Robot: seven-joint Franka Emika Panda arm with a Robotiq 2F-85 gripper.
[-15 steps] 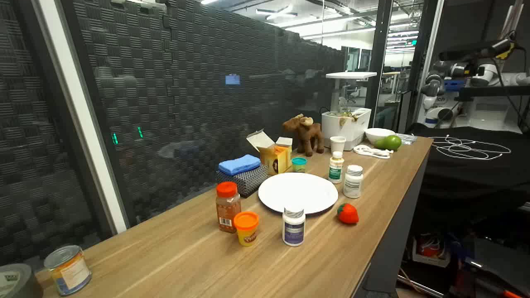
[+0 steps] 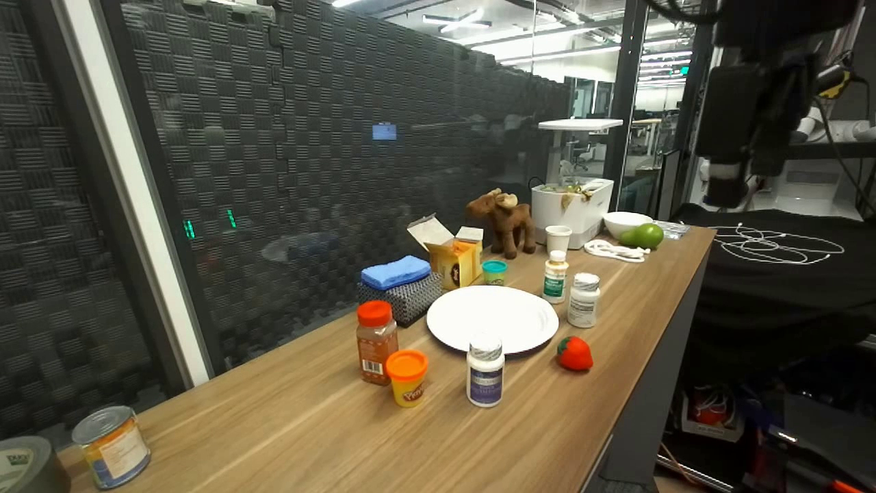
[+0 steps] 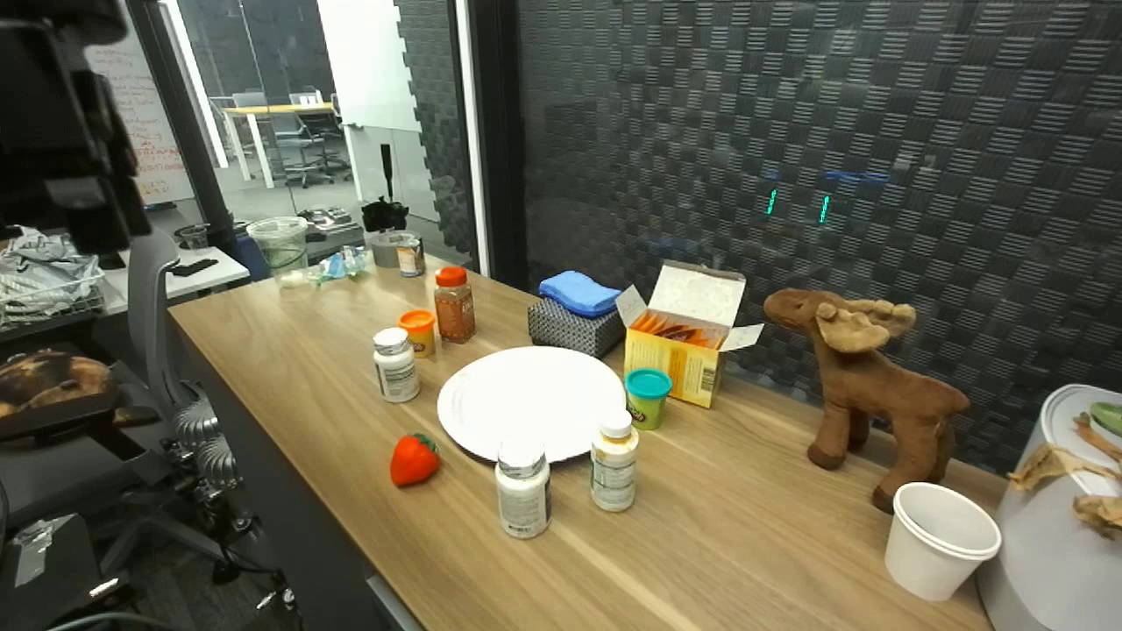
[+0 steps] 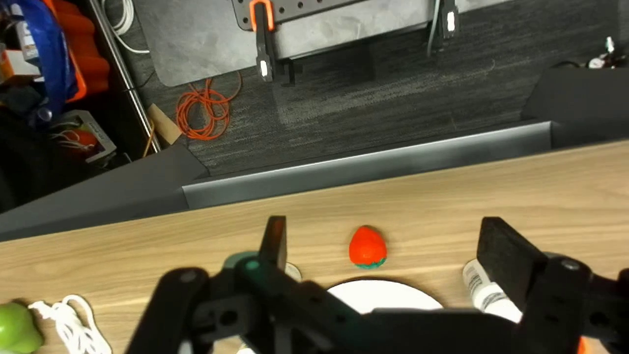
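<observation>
My gripper is open above the counter's near side, its two dark fingers wide apart with nothing held. Between and below them in the wrist view lies a red strawberry with a green leafy end. In exterior view 1 the strawberry rests on the wood just in front of a white plate. The plate looks empty in exterior view 2. Parts of the gripper show as a blurred dark shape at the upper right of exterior view 1, well above the counter.
White pill bottles stand around the plate. An orange-lidded tub, a red-capped jar, an open yellow box and a brown plush moose are also there. The counter's front edge runs close by the strawberry.
The dark gripper has come into the upper right of exterior view 1, where it was absent before. The objects on the counter stand where they were.
</observation>
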